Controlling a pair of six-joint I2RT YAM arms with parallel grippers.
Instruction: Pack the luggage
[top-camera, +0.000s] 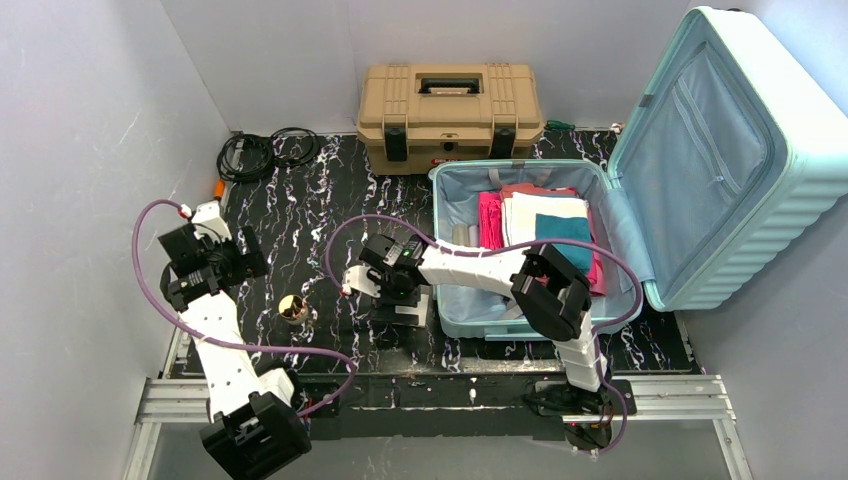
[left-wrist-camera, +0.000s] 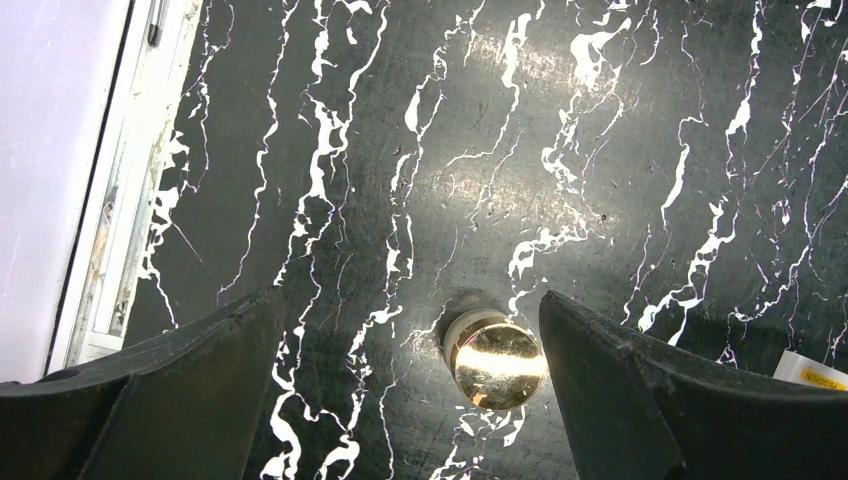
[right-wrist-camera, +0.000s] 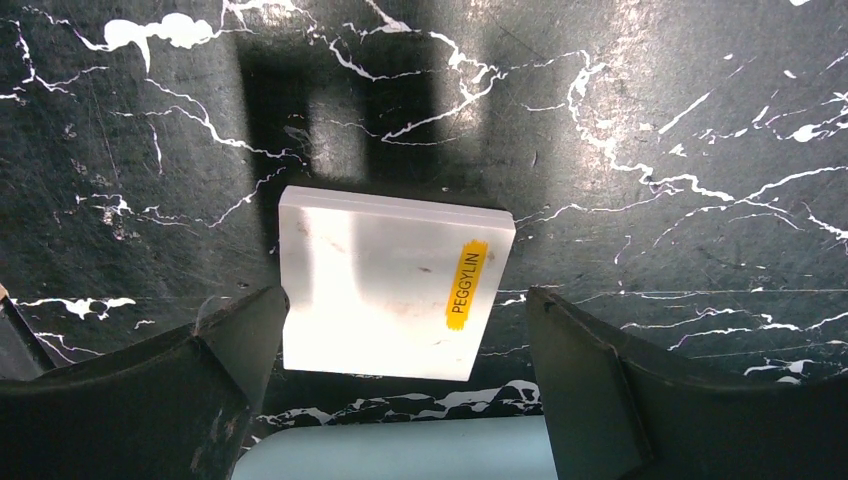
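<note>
An open light-blue suitcase holds folded pink, white and teal clothes and cylinders at its left side. My right gripper is open over a white box labelled PEGGYLIN, lying on the black marble table outside the suitcase, near its left edge. A gold-topped cylinder stands on the table; in the left wrist view it shows between the fingers of my open left gripper, which in the top view hangs to its upper left. A small part of a white labelled item shows at that view's right edge.
A tan toolbox stands at the back, beside coiled black cables and an orange-handled tool. The suitcase lid leans open to the right. Table bare but for the gold-topped cylinder lies between the arms; grey walls enclose the space.
</note>
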